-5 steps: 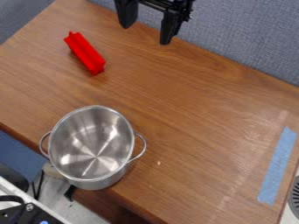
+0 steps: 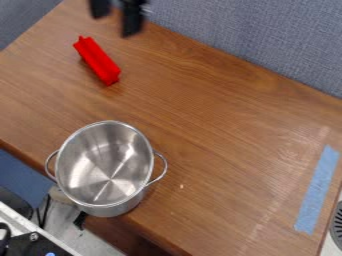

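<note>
My gripper [image 2: 115,14] is a dark, motion-blurred shape at the top left edge of the camera view, its fingers apart, above and behind a red elongated object [image 2: 98,60] that lies on the wooden table. Nothing shows between the fingers. A steel pot [image 2: 107,166] with two loop handles sits at the lower left.
A strip of blue tape [image 2: 315,190] lies at the right. The middle and right of the table [image 2: 221,130] are clear. A blue-grey padded wall [image 2: 267,30] borders the back, and cables show at the bottom left corner.
My gripper has moved left from the top centre to above the red object's end of the table. The red object and the pot have not moved.
</note>
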